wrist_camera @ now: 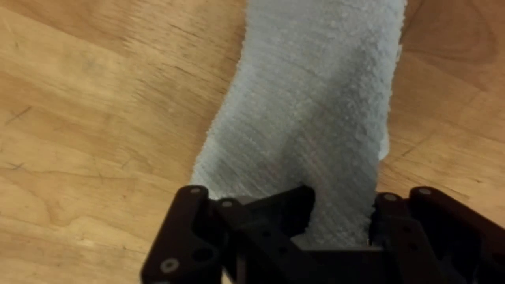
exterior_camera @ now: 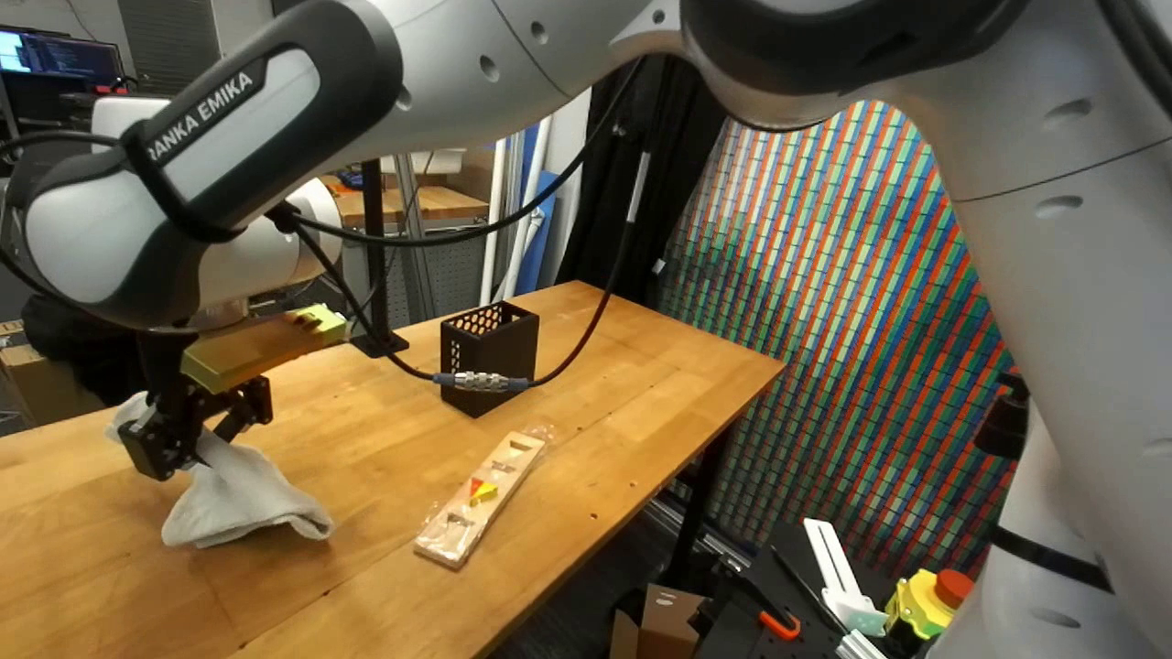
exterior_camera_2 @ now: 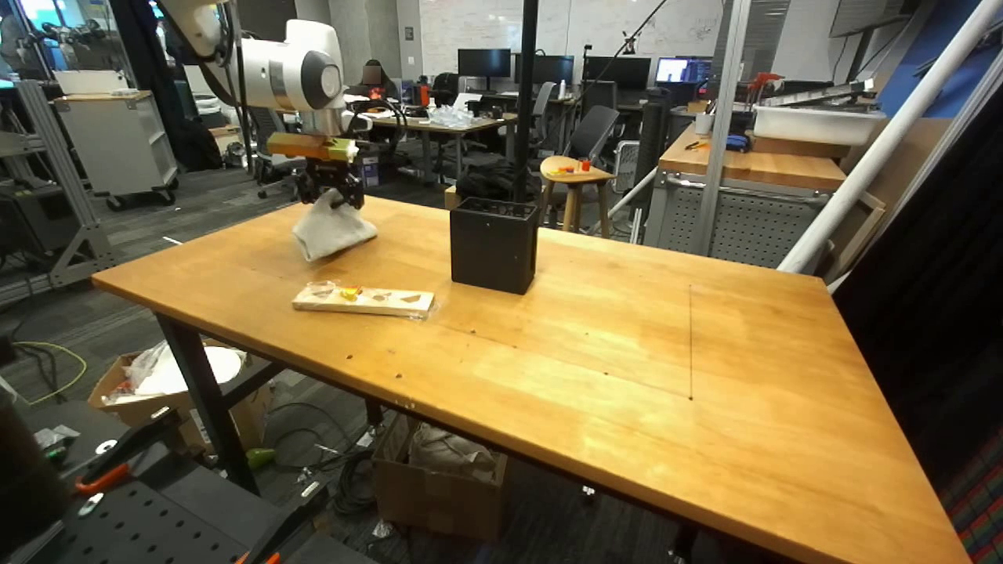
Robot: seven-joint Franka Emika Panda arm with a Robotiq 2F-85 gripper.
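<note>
A whitish towel (exterior_camera: pixel 244 500) is bunched up, its upper part raised and its lower part resting on the table. My gripper (exterior_camera: pixel 203 448) is shut on the towel, above the table at the left of exterior view 1. Exterior view 2 shows the towel (exterior_camera_2: pixel 331 230) draping in a tent shape beneath the gripper (exterior_camera_2: pixel 334 199). In the wrist view, the towel (wrist_camera: pixel 307 104) runs up from between the dark fingers towards the top edge. Its folds partly hide the fingertips.
A wooden puzzle board (exterior_camera: pixel 483 500) in clear wrap lies near the table's front edge. Behind it stands a black perforated box (exterior_camera_2: pixel 494 246). A cable (exterior_camera: pixel 593 318) from the arm hangs across the view of that box in exterior view 1. The table's (exterior_camera_2: pixel 752 404) right side in exterior view 2 is clear.
</note>
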